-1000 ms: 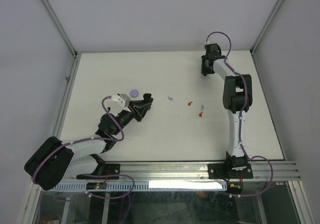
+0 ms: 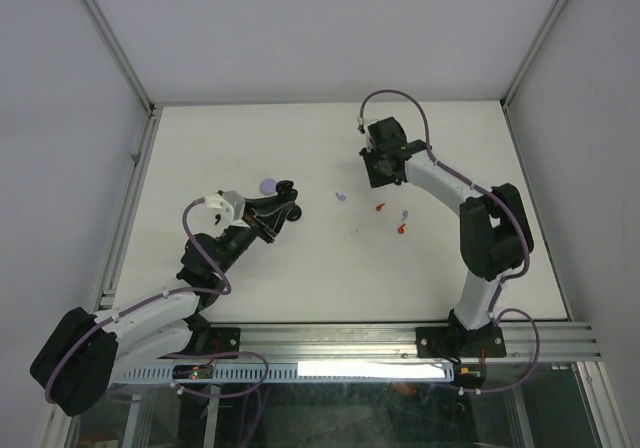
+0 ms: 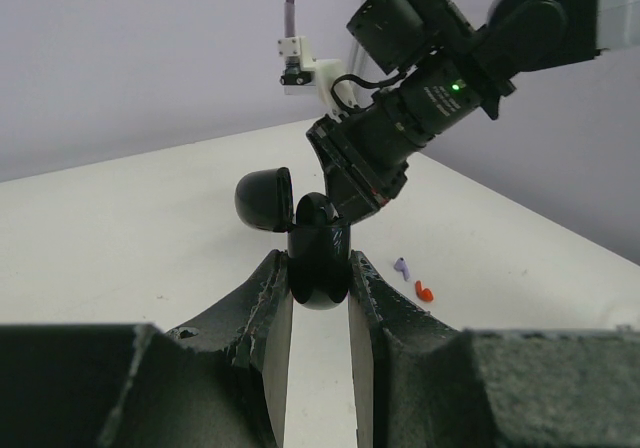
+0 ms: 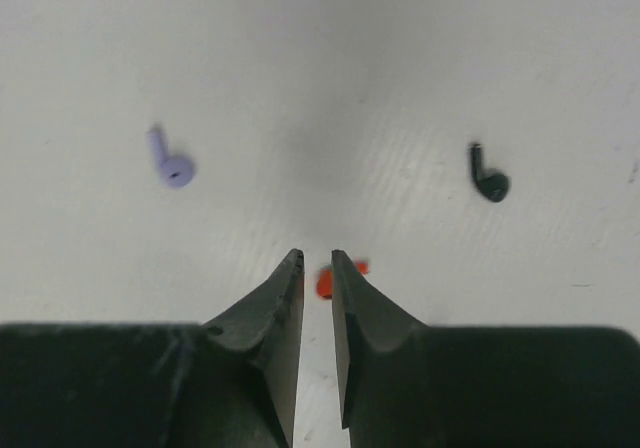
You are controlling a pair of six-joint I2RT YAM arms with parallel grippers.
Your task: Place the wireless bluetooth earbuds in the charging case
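A black charging case (image 3: 318, 273) with its rounded lid (image 3: 264, 200) raised is clamped by my left gripper, off the table at left of centre. In the top view, my right gripper (image 2: 378, 180) is over the table's right half. Between its fingertips the right wrist view shows a narrow gap with nothing gripped. A red earbud (image 4: 342, 280) lies beyond those tips on the table, partly covered by one finger. To the left is a purple earbud (image 4: 175, 168), to the right a black earbud (image 4: 490, 180).
A closed-looking purple case (image 2: 267, 185) rests behind the black one. Further small earbuds, such as a purple one (image 2: 341, 197) and a red one (image 2: 401, 229), are scattered mid-table. The front middle and back left are bare.
From the back right, my right gripper has swung left and forward towards the scattered earbuds. My left gripper has shifted slightly left, carrying the black case.
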